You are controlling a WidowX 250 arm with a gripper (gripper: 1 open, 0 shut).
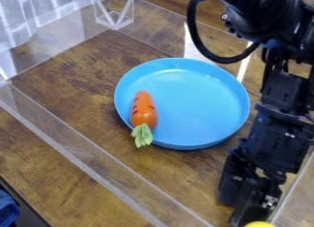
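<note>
An orange toy carrot [143,111] with pale green leaves lies on the left part of a blue plate [190,107]. The black gripper [252,198] reaches down at the right, low beside the plate, just above a yellow object [259,224] that is cut off at the bottom edge. The arm hides much of that corner, and whether anything is between the fingers is hard to see.
Clear plastic walls border the brown wooden surface [68,79] at left and right. A clear plastic wall [196,42] stands behind the plate. A dark blue item [6,212] sits at the lower left edge. The floor left of the plate is clear.
</note>
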